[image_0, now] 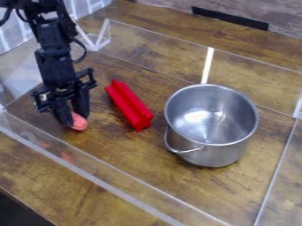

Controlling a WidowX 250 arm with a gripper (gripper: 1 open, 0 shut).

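My black gripper (66,104) is low over the wooden table at the left, around a pink object (78,121) that lies beneath its fingers. Whether the fingers hold it I cannot tell, as they partly hide it. A red elongated block (129,104) lies just right of the gripper, apart from it.
A large steel pot (210,124) with a wire handle stands on the table (165,191) at the right. Clear panels border the work area. The back and front middle of the table are mostly bare.
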